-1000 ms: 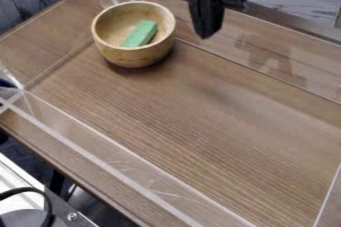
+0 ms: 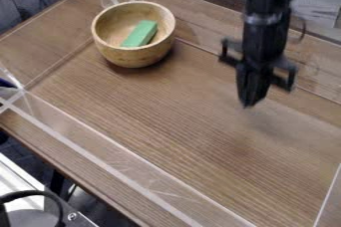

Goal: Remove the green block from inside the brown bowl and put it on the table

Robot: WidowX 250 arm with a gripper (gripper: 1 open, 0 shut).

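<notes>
The green block rests inside the brown bowl, tilted against its inner wall, in the upper left of the camera view. My gripper hangs well to the right of the bowl, over the right part of the table, clear of both bowl and block. Motion blur smears its dark fingers, so how far apart they stand cannot be made out. No object shows at the fingertips.
The wooden table is bare in the middle and front. Clear strips run along its left edge. A black cable shows at the lower left corner, and grey boards stand behind the table.
From the back of the table, the gripper has come toward the camera and to the right, lower in the picture. Bowl and green block have stayed in place.
</notes>
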